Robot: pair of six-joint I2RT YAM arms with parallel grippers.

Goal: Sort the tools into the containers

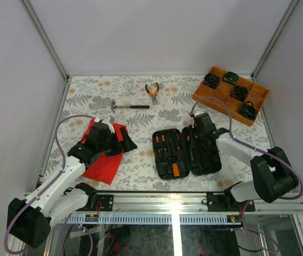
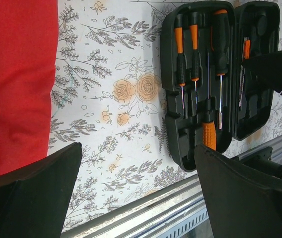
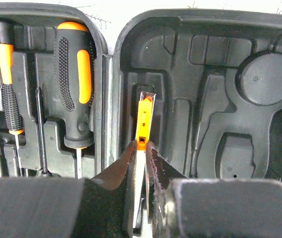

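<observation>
A slim yellow-orange tool with a metal shaft [image 3: 144, 119] is pinched by my right gripper. It hangs over the narrow slots in the right half of the black tool case [image 3: 112, 119]; whether it touches the case I cannot tell. Several orange-and-black screwdrivers [image 3: 76, 74] lie in the case's left half. My left gripper stands open above the tabletop, between the red cloth [image 2: 17, 89] and the case, with nothing between its fingers. On the table's far side lie a hammer [image 1: 132, 106] and orange-handled pliers [image 1: 153, 93].
An orange compartment box [image 1: 223, 96] holding several dark coiled bundles stands at the back right. Open flowered tablecloth [image 1: 140, 162] lies between the red cloth and the case. The right half of the case has broad empty recesses [image 3: 237, 153].
</observation>
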